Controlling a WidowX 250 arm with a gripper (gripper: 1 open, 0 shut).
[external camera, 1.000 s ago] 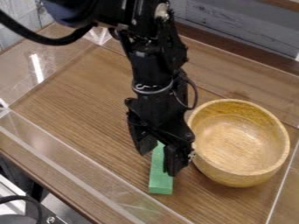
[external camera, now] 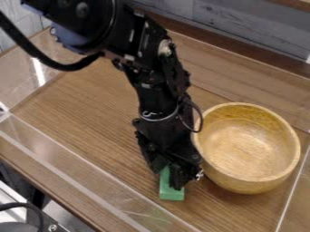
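Observation:
My black gripper (external camera: 171, 165) reaches down from the top left and is low over the wooden table, right around a green block (external camera: 172, 192). The block lies near the front, and its upper part is hidden behind the fingers. I cannot see whether the fingers touch or hold it. A yellow bowl (external camera: 246, 176) sits just to the right, close beside the gripper.
Bare table (external camera: 72, 109) stretches to the left and behind the arm. A pale wall (external camera: 237, 32) runs along the back. A dark cable lies at the bottom left corner.
My gripper has come down over the green block, covering more of it than a second ago. The bowl looks unmoved.

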